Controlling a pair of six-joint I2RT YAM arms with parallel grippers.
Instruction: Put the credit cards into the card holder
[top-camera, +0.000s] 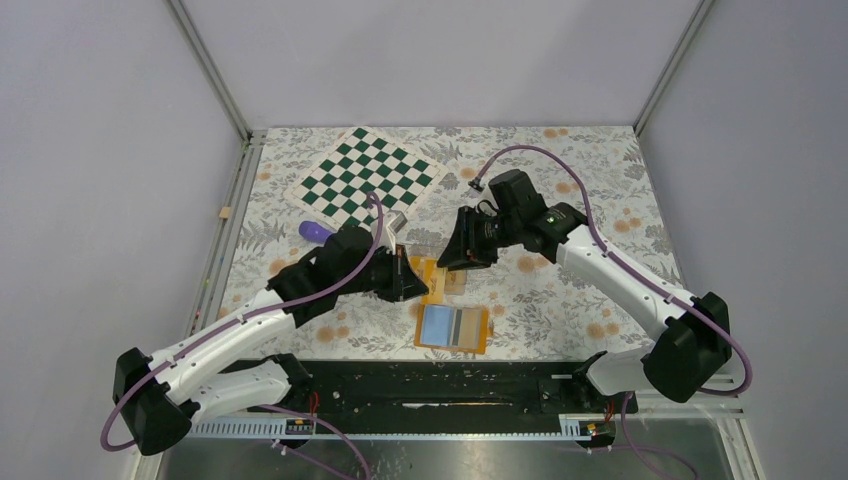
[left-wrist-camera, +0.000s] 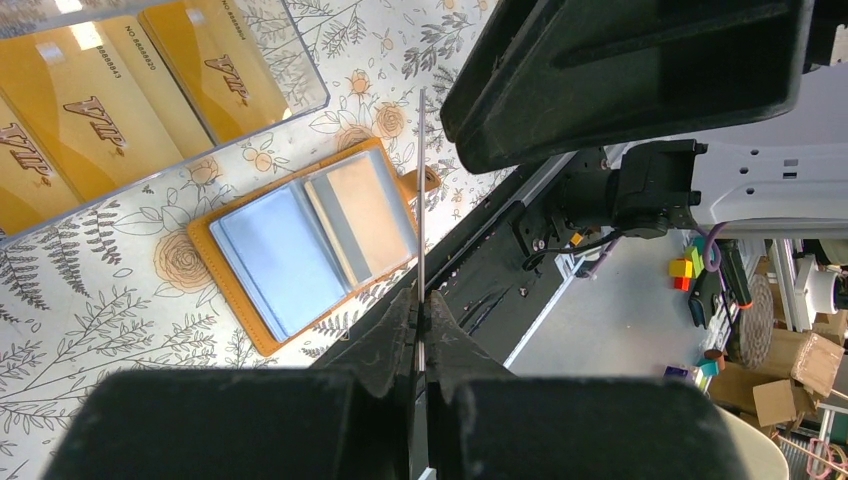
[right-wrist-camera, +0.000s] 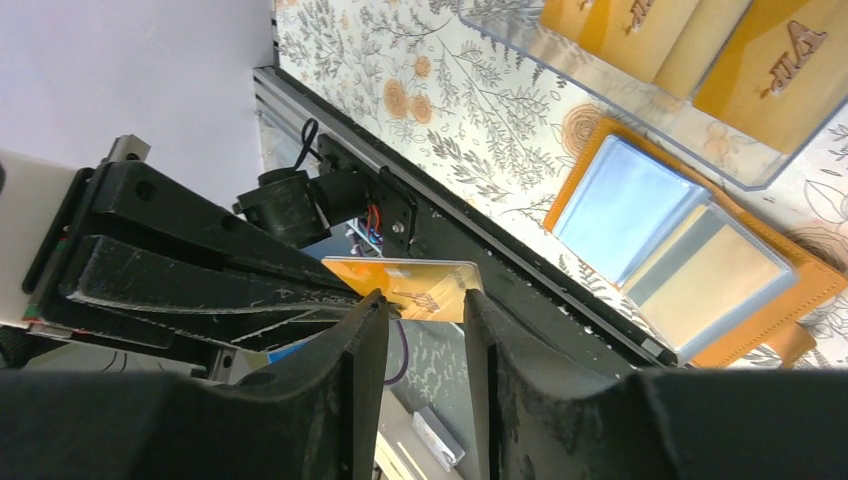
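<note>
A yellow card (right-wrist-camera: 430, 285) is held upright between the fingers of my left gripper, seen face-on in the right wrist view and as a thin edge in the left. My left gripper is shut at that card's edge; it grips it. The orange card holder (top-camera: 483, 328) lies open near the front edge, with blue (left-wrist-camera: 280, 260) and beige (left-wrist-camera: 365, 210) sleeves. Behind it, a clear tray (right-wrist-camera: 600, 75) holds several yellow cards (left-wrist-camera: 110, 120).
A green checkered board (top-camera: 365, 175) lies at the back left, a purple object (top-camera: 314, 231) beside it. The table's right side is clear; its front edge borders a dark rail.
</note>
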